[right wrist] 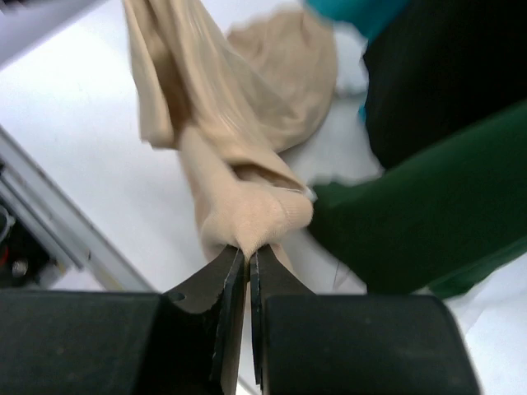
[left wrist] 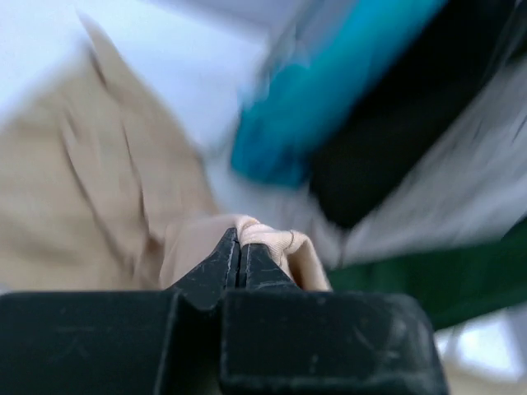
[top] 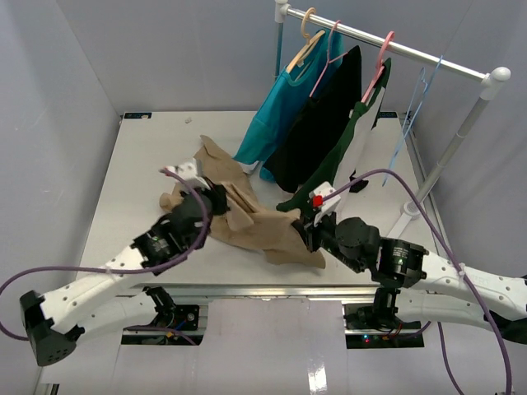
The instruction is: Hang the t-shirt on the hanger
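Note:
The tan t-shirt (top: pixel 263 230) lies bunched on the white table, partly lifted by both grippers. My left gripper (top: pixel 216 197) is shut on a fold of it; in the left wrist view that fold (left wrist: pixel 280 251) rises from between the fingertips. My right gripper (top: pixel 306 234) is shut on the shirt's right part, and in the right wrist view the held cloth (right wrist: pixel 247 214) sits at the fingertips. A light blue empty hanger (top: pixel 412 107) hangs at the right end of the rail.
The clothes rail (top: pixel 387 45) holds teal (top: pixel 280 99), black (top: pixel 321 123) and green (top: pixel 329 164) garments, low over the shirt's right side. The rail's post (top: pixel 449 152) stands at the right. The table's left part is clear.

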